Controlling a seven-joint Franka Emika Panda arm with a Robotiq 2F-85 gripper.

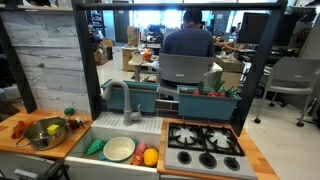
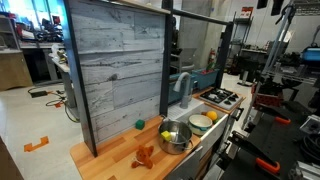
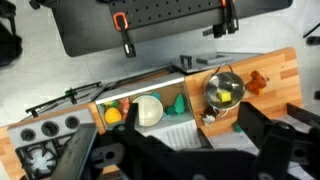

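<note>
In the wrist view, dark parts of my gripper fill the lower edge. Its two sides stand wide apart, nothing visible held between them, high above a toy kitchen. A metal pot (image 3: 224, 90) with a yellow item (image 3: 224, 97) inside stands on the wooden counter. Within the sink (image 1: 100, 131) lie a pale bowl (image 1: 119, 149), a green item (image 1: 96, 146), an orange item (image 1: 150, 157) and other small colourful pieces. The gripper does not show in exterior view 1.
A black stove (image 1: 206, 138) sits right of the sink, whose grey faucet (image 1: 126, 96) rises behind. An orange-brown item (image 2: 144, 156) lies beside the pot. Dark posts (image 1: 87, 60) and a wooden back panel (image 2: 130, 85) border the counter. Open floor (image 3: 90, 85) separates kitchen and robot table (image 3: 175, 22).
</note>
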